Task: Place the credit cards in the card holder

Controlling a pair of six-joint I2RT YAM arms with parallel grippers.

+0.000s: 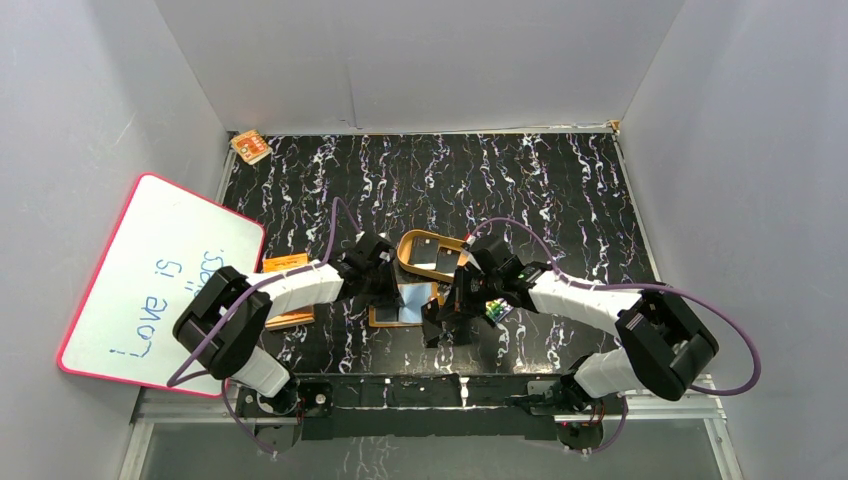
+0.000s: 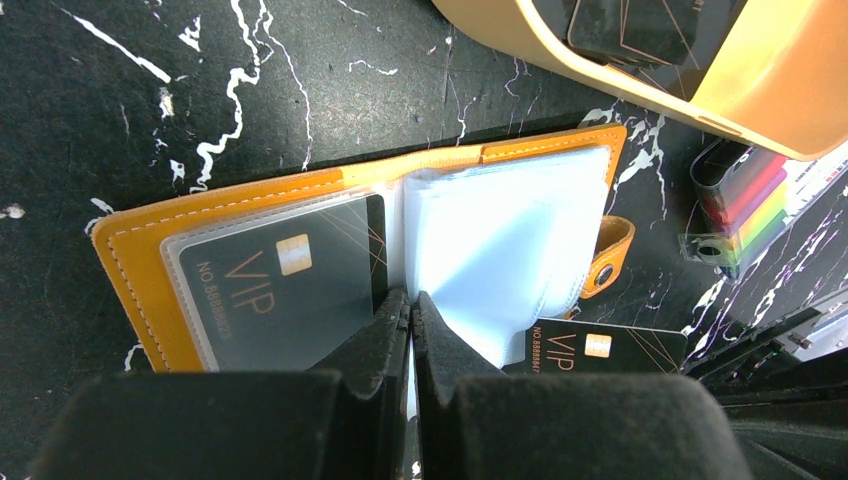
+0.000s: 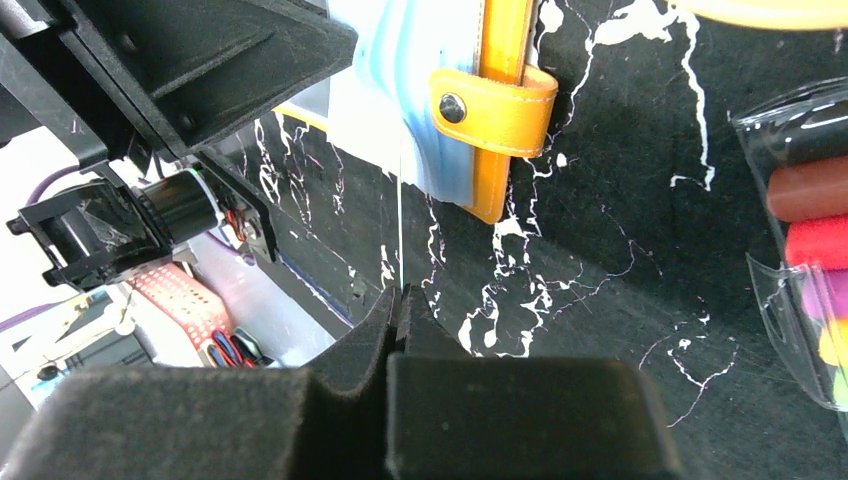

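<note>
The tan card holder (image 2: pixel 240 191) lies open on the dark marbled table. A black VIP card (image 2: pixel 280 270) sits in its left clear sleeve, and pale translucent sleeves (image 2: pixel 490 240) fan out on its right half. My left gripper is shut at the edge of these sleeves, with nothing visible between its fingers. A second black VIP card (image 2: pixel 600 346) stands just off the sleeves' lower right corner. My right gripper is shut on this card, which appears edge-on as a thin pale line in the right wrist view.
Behind the holder, a yellow-tan tray (image 1: pixel 405 250) contains more dark cards. A clear pouch of coloured pieces (image 3: pixel 810 240) lies right of the holder. At far left leans a whiteboard (image 1: pixel 160 280), near an orange item (image 1: pixel 285 262). The back of the table is clear except for an orange item in the left corner.
</note>
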